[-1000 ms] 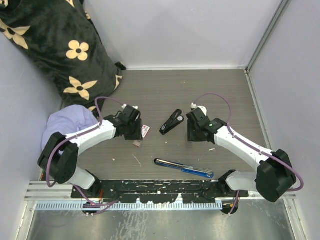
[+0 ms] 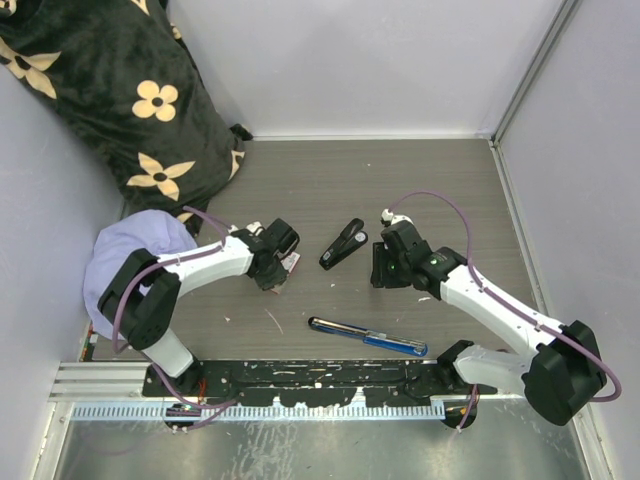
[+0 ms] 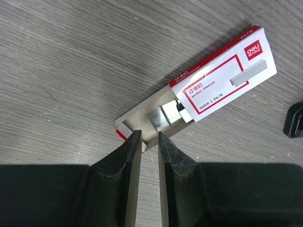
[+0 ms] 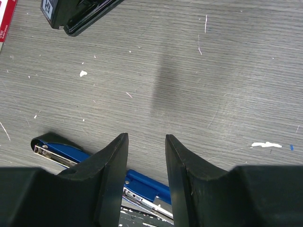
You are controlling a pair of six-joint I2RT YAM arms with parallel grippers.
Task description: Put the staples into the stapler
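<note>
The white and red staple box (image 3: 225,75) lies on the table with its tray (image 3: 142,111) slid partly out. Silver staple blocks (image 3: 163,117) show inside that tray. My left gripper is over the tray's outer end, its fingers slightly parted and nothing between them. In the top view the left hand covers part of the box (image 2: 291,262). The blue stapler (image 2: 385,340) lies unfolded near the front edge, its metal channel showing. Above bare table, behind that stapler, my right gripper stands open and empty.
A black stapler (image 2: 344,245) rests between the two hands. A lavender cloth (image 2: 135,260) and a dark flowered cushion (image 2: 150,110) fill the left side. The back of the table and its right part are clear.
My left hand has moved right and tilted over the staple box, covering more of it. The right arm has shifted slightly, its elbow outward. Box and staplers have not moved.
</note>
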